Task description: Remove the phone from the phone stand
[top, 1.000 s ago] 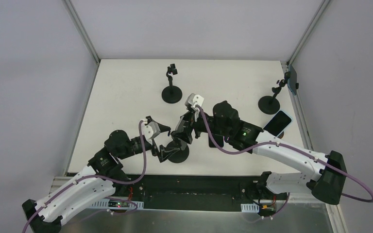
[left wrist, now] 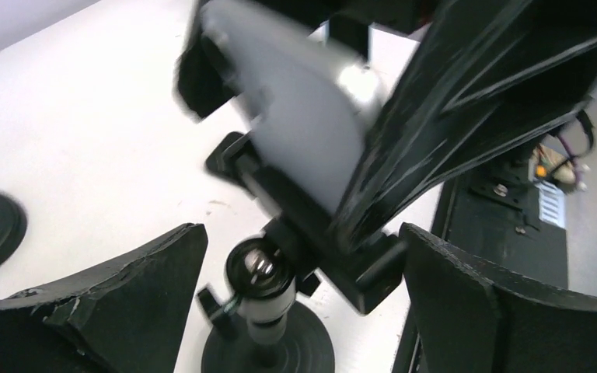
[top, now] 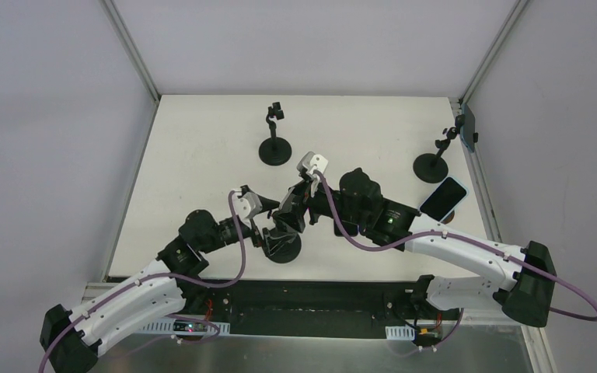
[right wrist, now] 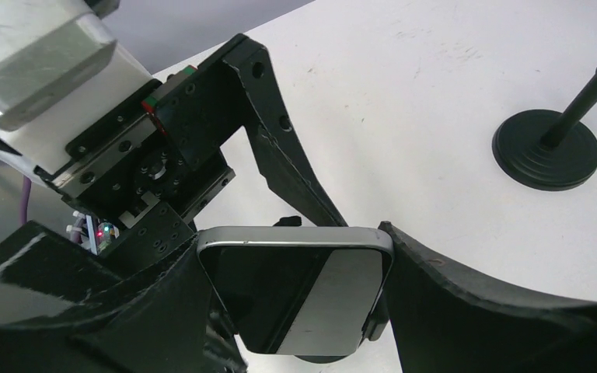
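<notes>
A phone (right wrist: 334, 299) stands in the phone stand at the table's front middle, its base (top: 284, 252) partly hidden by both grippers. My right gripper has its fingers either side of the phone's edges; whether they press on it is unclear. My left gripper is open around the stand (left wrist: 264, 311) just below the phone holder, nothing visibly held.
An empty stand (top: 274, 151) stands at the back middle, another with a phone (top: 468, 128) at the back right. A loose phone (top: 443, 198) lies at the right, a dark one (top: 345, 231) under the right arm. The left-back table is clear.
My left arm moved right toward the stand. My right gripper shifted slightly since about a second ago and has since stayed nearly in place.
</notes>
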